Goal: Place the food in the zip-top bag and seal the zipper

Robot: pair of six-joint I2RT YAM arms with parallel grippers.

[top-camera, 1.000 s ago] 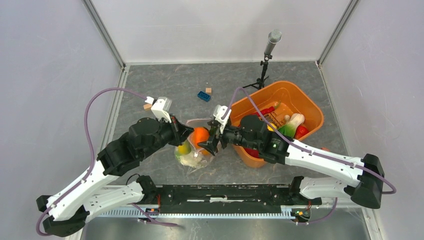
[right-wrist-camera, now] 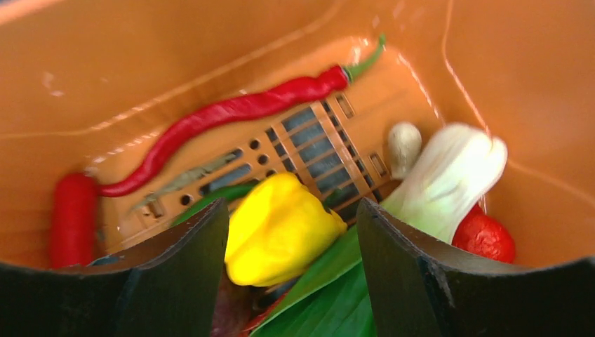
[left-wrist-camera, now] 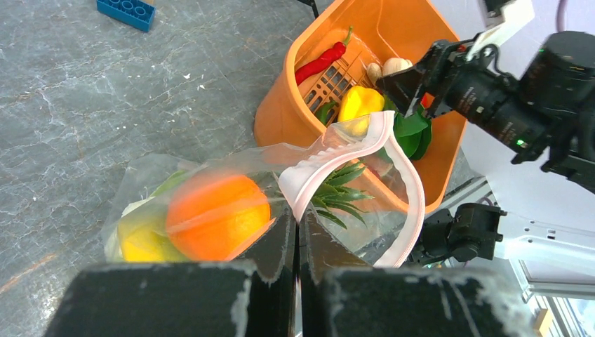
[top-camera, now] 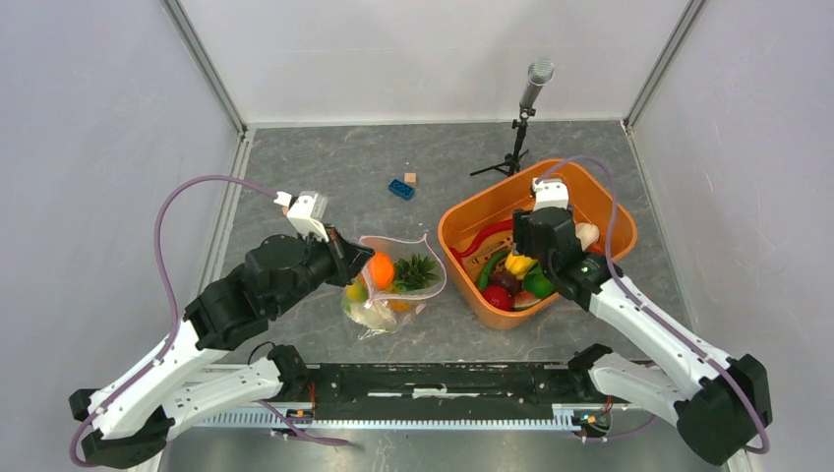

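Observation:
The clear zip top bag [top-camera: 393, 305] holds an orange [left-wrist-camera: 217, 216], green leaves [left-wrist-camera: 340, 196] and yellow-green food [left-wrist-camera: 140, 239]. My left gripper is shut on the bag's zipper edge, holding the mouth up. In the orange bin [top-camera: 462, 216], my right gripper is part open over a yellow pepper [right-wrist-camera: 281, 228], nothing visibly held. Around the pepper lie a red chili [right-wrist-camera: 245, 105], bok choy [right-wrist-camera: 449, 175], a red tomato [right-wrist-camera: 484, 235] and a small pale mushroom-like piece [right-wrist-camera: 405, 147].
A microphone stand [top-camera: 517, 143] stands behind the bin. A blue brick [top-camera: 400, 189] and a small wooden block [top-camera: 410, 178] lie on the grey floor behind the bag. White walls enclose both sides.
My right gripper has moved from the bag rightward to over the bin. Green leaves now show in the bag. My left gripper has shifted slightly, still at the bag edge.

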